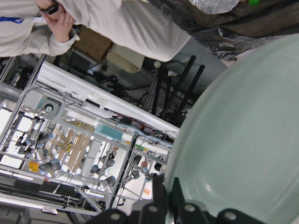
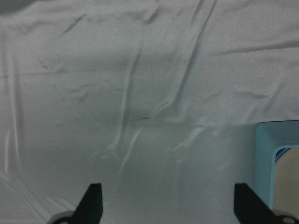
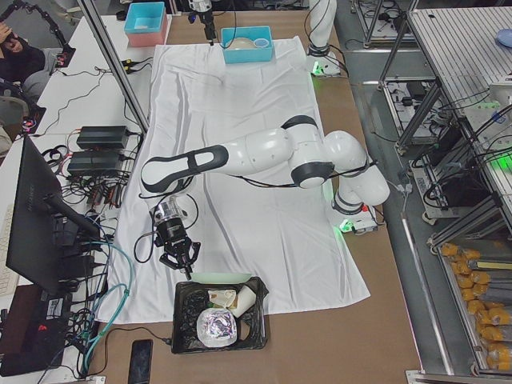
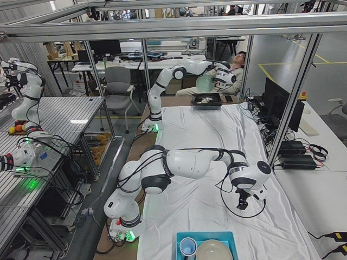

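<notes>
A pale green oval plate (image 1: 243, 126) is raised on edge over the black bin (image 3: 180, 320), with my left gripper (image 3: 188, 268) shut on its rim; the plate also shows at the back in the camera right view. The bin holds a foil-covered round item (image 3: 216, 326), a white item (image 3: 244, 301) and other things. My right gripper stands open above the white cloth (image 2: 140, 84), nothing between its fingers, beside a blue bin (image 4: 204, 237) that holds a cup (image 4: 188, 246) and a beige plate (image 4: 212, 252).
The middle of the cloth-covered table is clear. A monitor (image 3: 32, 216) and cables line one side, and a phone (image 3: 140, 360) lies by the black bin. A seated person (image 4: 233, 70) is close behind the black bin.
</notes>
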